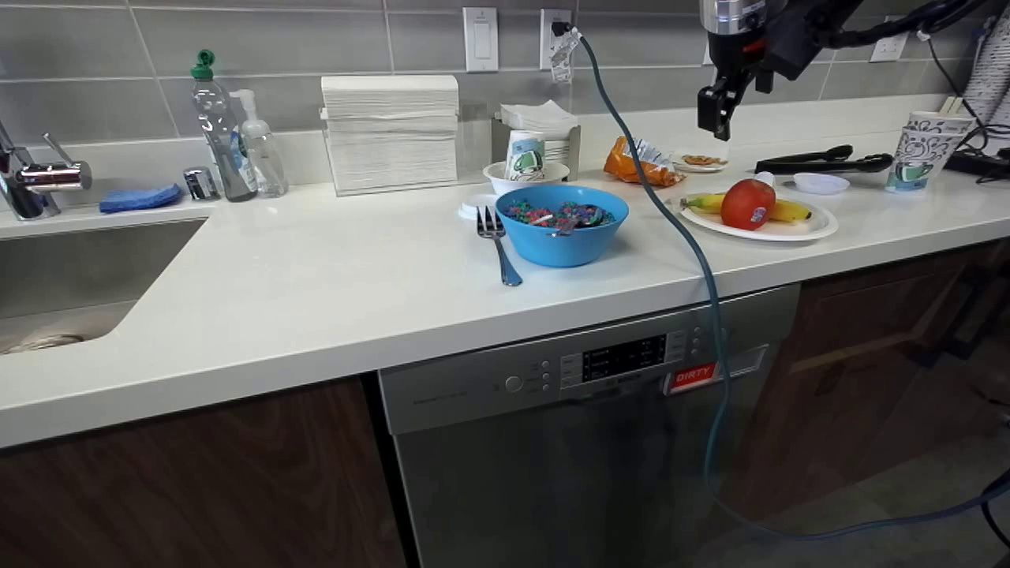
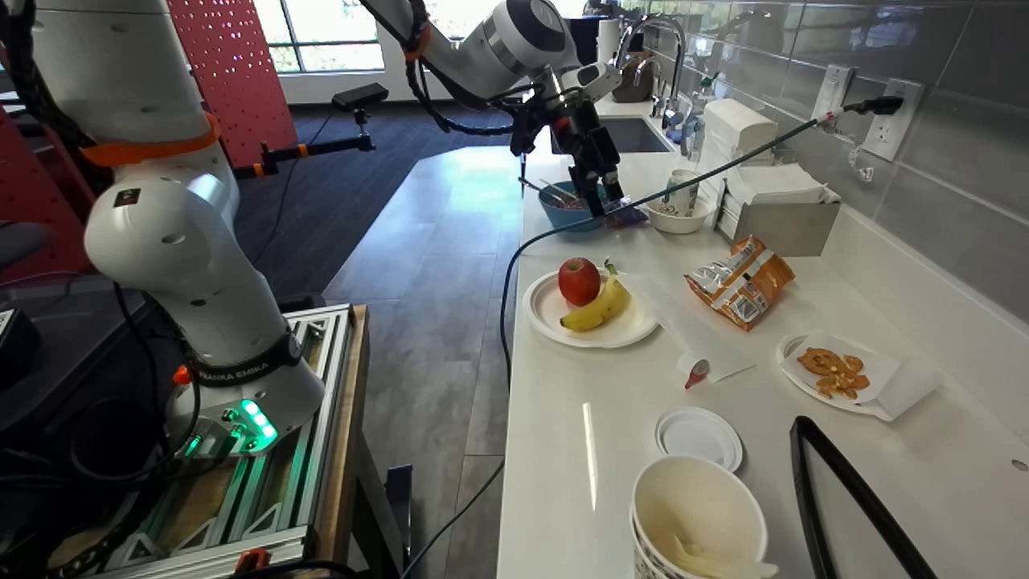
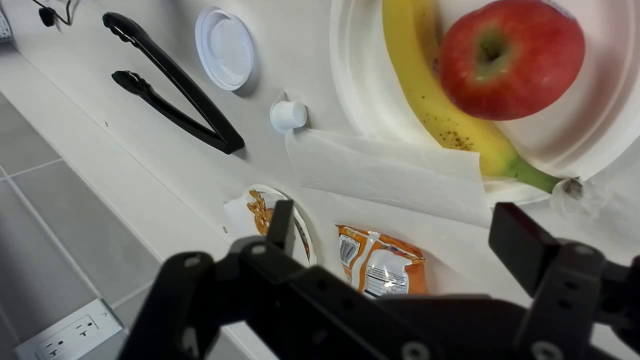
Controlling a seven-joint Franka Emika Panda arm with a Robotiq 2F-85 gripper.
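Note:
My gripper hangs above the counter, its two fingers wide apart and nothing between them. In the first exterior view the gripper (image 1: 716, 118) shows above and behind the plate of fruit. An apple (image 3: 510, 60) and a banana (image 3: 420, 90) lie on a white plate (image 3: 354, 78), to the upper right in the wrist view. Lower down there, an orange snack bag (image 3: 384, 261) appears between the fingers, but lies on the counter below. A small plate of pretzels (image 2: 837, 371) is partly hidden by one finger in the wrist view.
A blue bowl of wrapped candy (image 1: 561, 237) stands beside a fork (image 1: 499, 248). Black tongs (image 3: 180, 90), a white lid (image 3: 225, 48) and a patterned cup (image 1: 925, 151) occupy the counter's far right. A blue cable (image 1: 696, 251) hangs across the counter. Open counter (image 1: 331, 265) lies towards the sink.

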